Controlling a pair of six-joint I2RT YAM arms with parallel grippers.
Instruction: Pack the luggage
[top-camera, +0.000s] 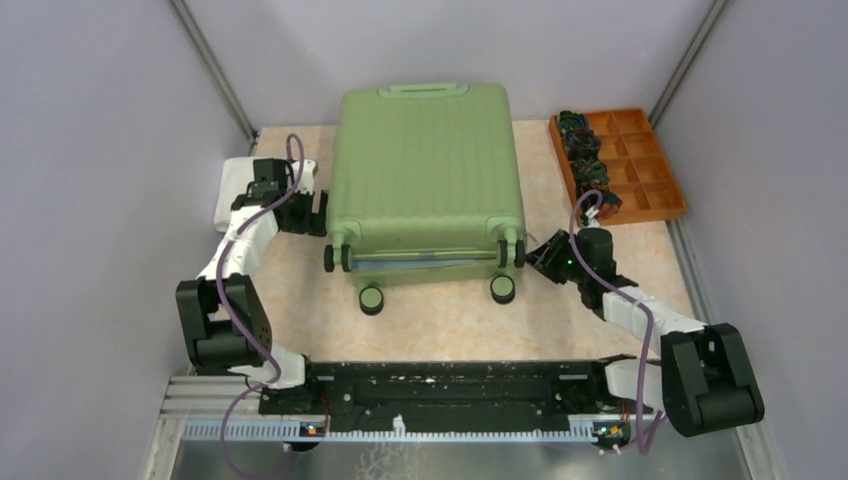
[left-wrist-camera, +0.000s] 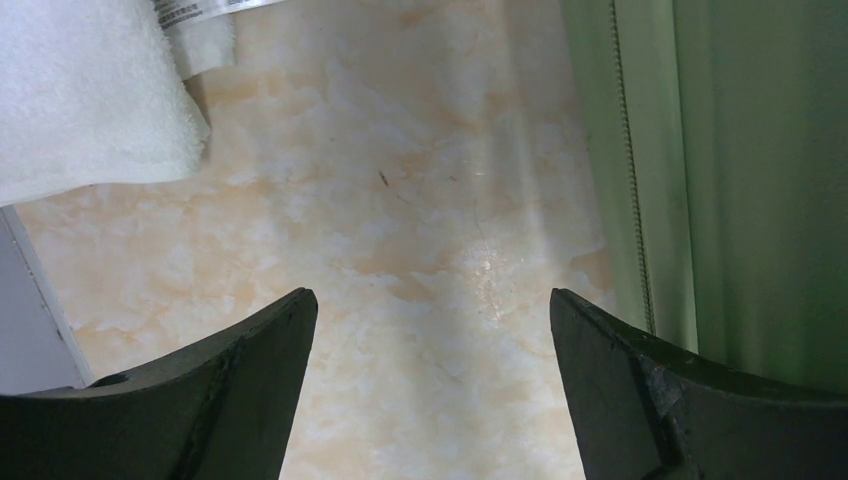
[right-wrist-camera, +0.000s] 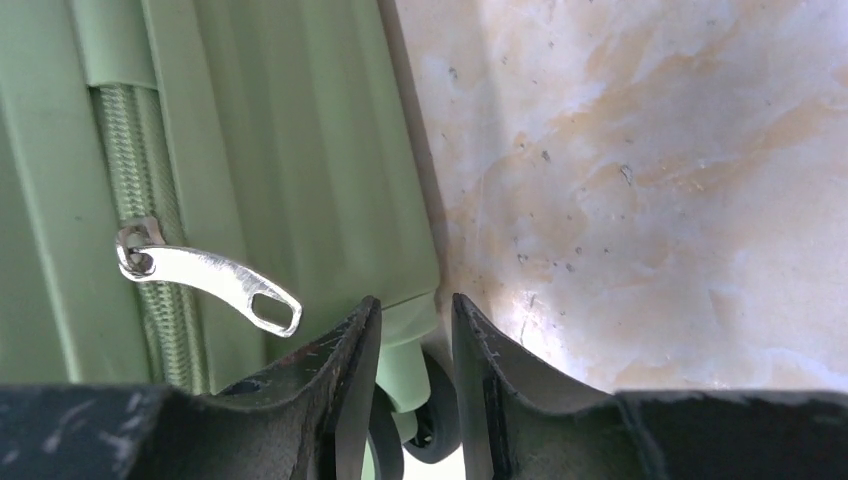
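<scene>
A closed green hard-shell suitcase (top-camera: 424, 170) lies flat in the middle, wheels toward the front, with an open slit along that side. In the right wrist view its zipper track (right-wrist-camera: 140, 170) runs along the side, with a silver puller (right-wrist-camera: 210, 270) hanging from it. My right gripper (top-camera: 540, 250) is at the front right corner; its fingertips (right-wrist-camera: 470, 320) are close together beside the corner wheel, right of the puller, with part of the wheel and its green housing visible between them. My left gripper (top-camera: 318, 212) stands open by the left side, over bare floor (left-wrist-camera: 420, 250) in its wrist view.
A white folded towel (top-camera: 232, 190) lies at the left, partly behind the left arm. A wooden compartment tray (top-camera: 640, 160) with dark items along its left side stands at back right. The floor in front of the suitcase is clear.
</scene>
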